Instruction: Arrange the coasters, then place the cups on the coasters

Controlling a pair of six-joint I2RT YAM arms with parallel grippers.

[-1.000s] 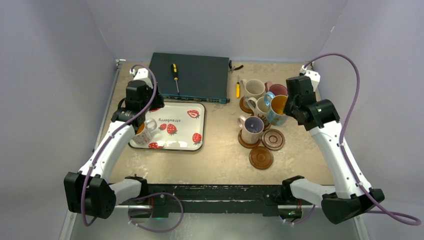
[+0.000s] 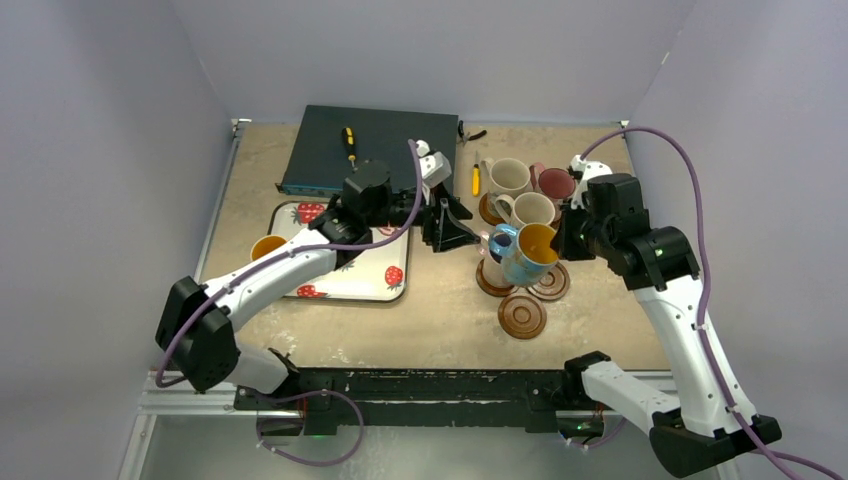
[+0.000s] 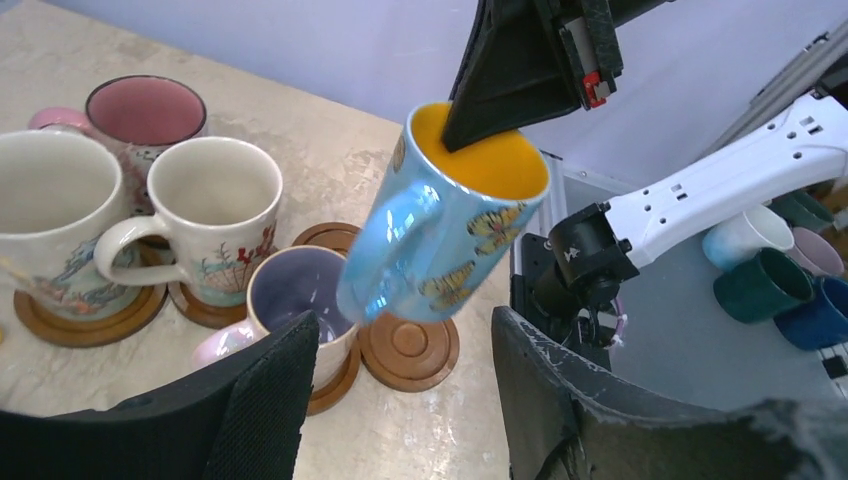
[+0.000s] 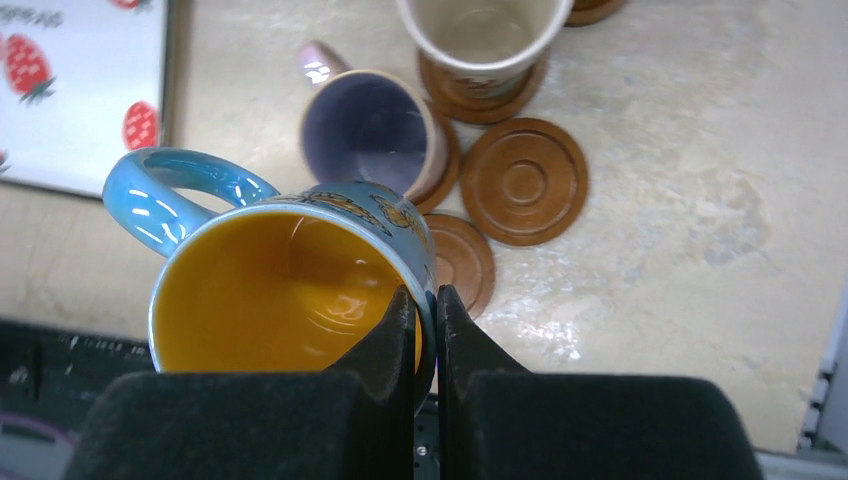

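Note:
A light blue cup (image 2: 527, 262) with a yellow inside hangs tilted above the coasters, its rim between the shut fingers of my right gripper. In the left wrist view the blue cup (image 3: 445, 230) shows its handle towards my left gripper, which stands open and empty, facing it from the left. Two bare brown coasters lie beneath: one coaster (image 2: 522, 316) nearer the front edge, another coaster (image 4: 525, 181) behind it. A purple-lined cup (image 4: 375, 135) sits on a third coaster, partly hidden by the blue cup from above.
White cups (image 2: 508, 177) and a pink cup (image 2: 555, 184) stand close behind. A strawberry tray (image 2: 350, 280) lies left, with an orange-lined cup (image 2: 268, 247) at its edge. Clear table lies between tray and coasters and at the front right.
My left arm has swung right, from over the tray to near the cups. The blue cup, held by my right gripper, has moved forward and left, now over the purple-lined cup and coasters.

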